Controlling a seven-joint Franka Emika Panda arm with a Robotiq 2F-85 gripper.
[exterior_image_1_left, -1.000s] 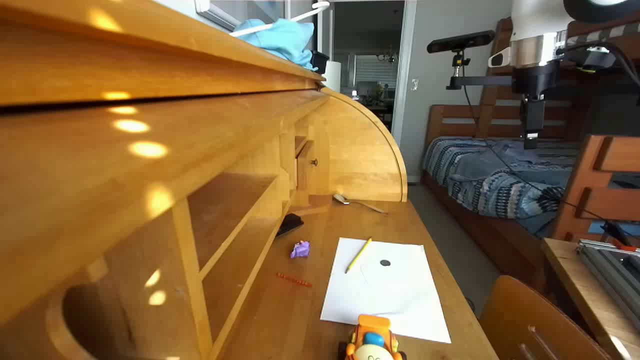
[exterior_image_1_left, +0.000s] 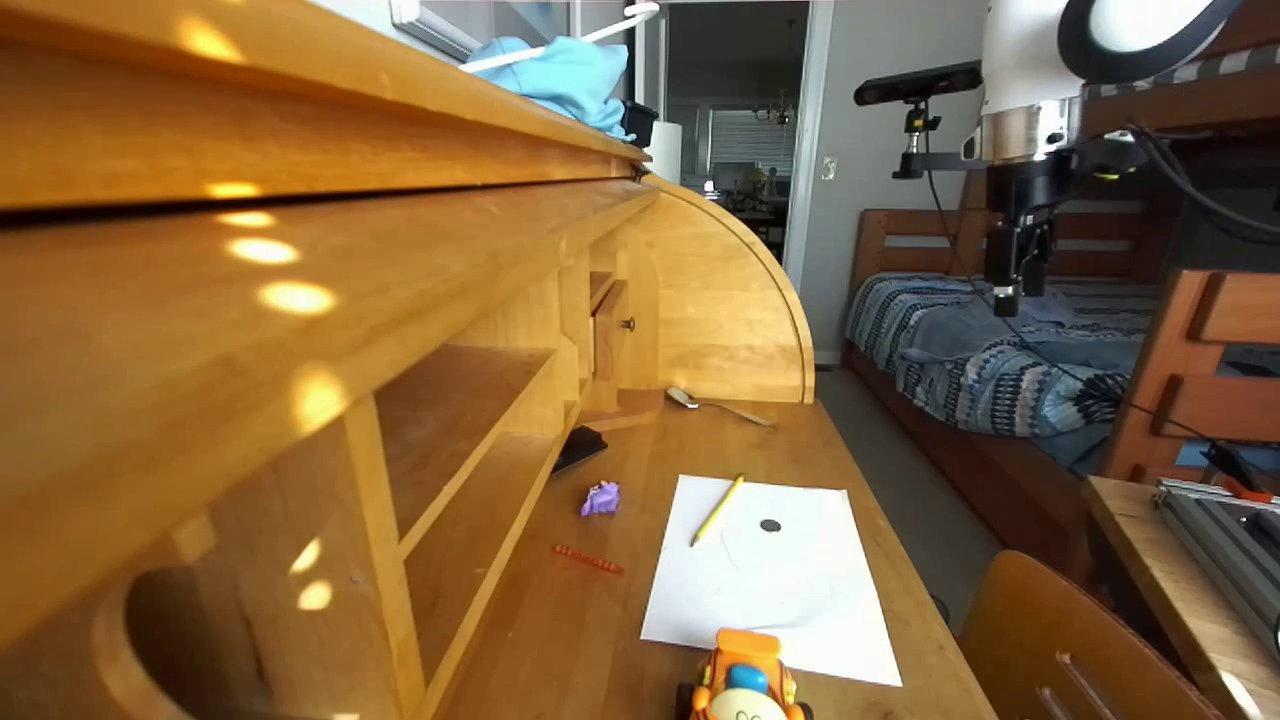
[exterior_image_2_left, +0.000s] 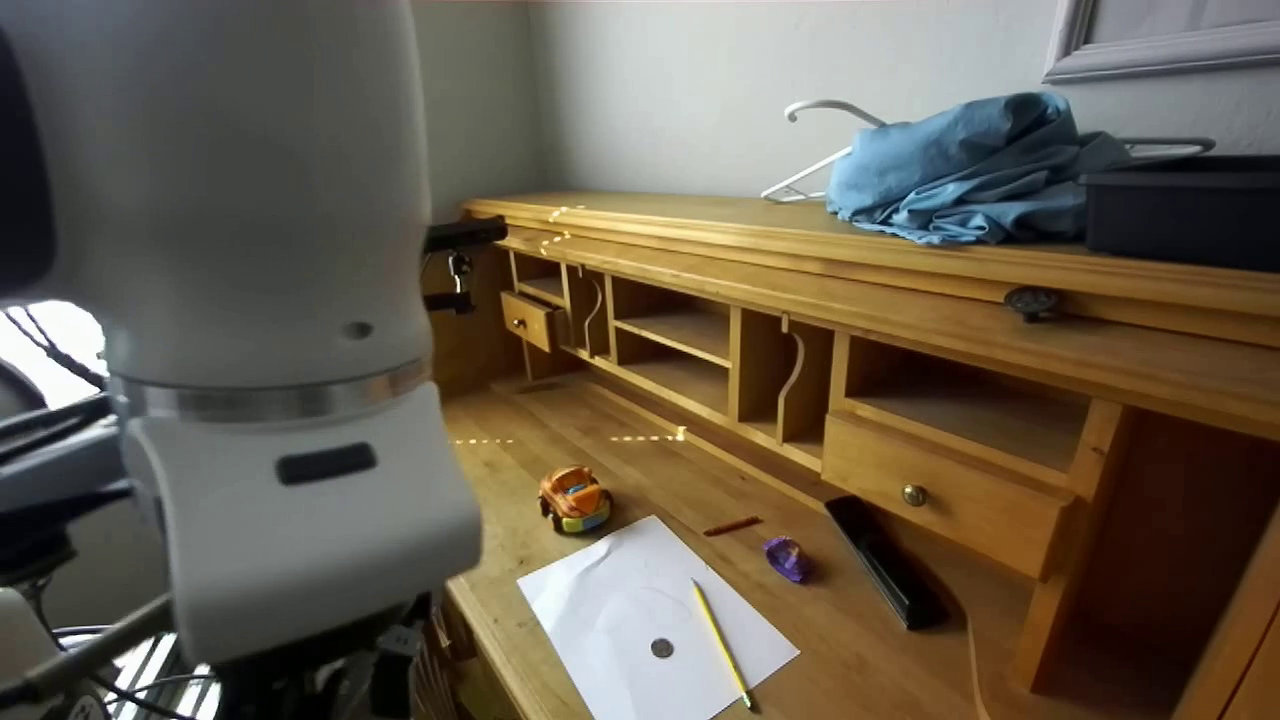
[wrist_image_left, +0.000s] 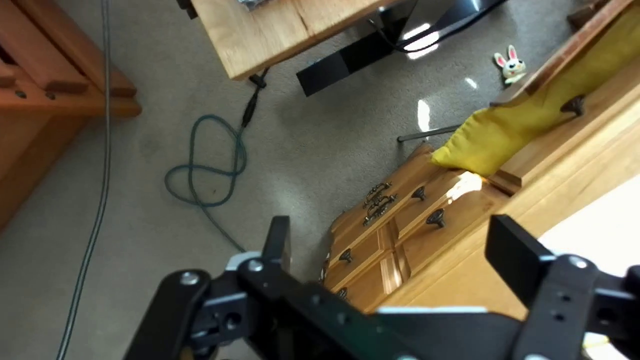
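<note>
My gripper is open, its two black fingers wide apart with nothing between them. In exterior view 1 the gripper (exterior_image_1_left: 1017, 300) hangs high, out past the desk's right edge. On the desk lies a white sheet of paper (exterior_image_1_left: 792, 588) with a yellow pencil (exterior_image_1_left: 717, 511) and a dark round disc (exterior_image_1_left: 770, 526) on it. An orange toy car (exterior_image_2_left: 575, 498) stands by one end of the sheet. A purple crumpled item (exterior_image_2_left: 787, 558) and a reddish-brown stick (exterior_image_2_left: 732, 526) lie between the paper and the shelves.
A black box-like object (exterior_image_2_left: 885, 564) rests before a drawer (exterior_image_2_left: 948, 486). A spoon (exterior_image_1_left: 681, 398) lies at the desk's far end. Blue cloth (exterior_image_2_left: 978, 168) and a hanger sit on top. A chair (exterior_image_1_left: 1074, 648) stands beside the desk. Cables (wrist_image_left: 108, 150) cross the floor.
The arm and gripper have moved left in exterior view 1, closer to the desk, and the gripper has turned somewhat. The desk objects have not moved.
</note>
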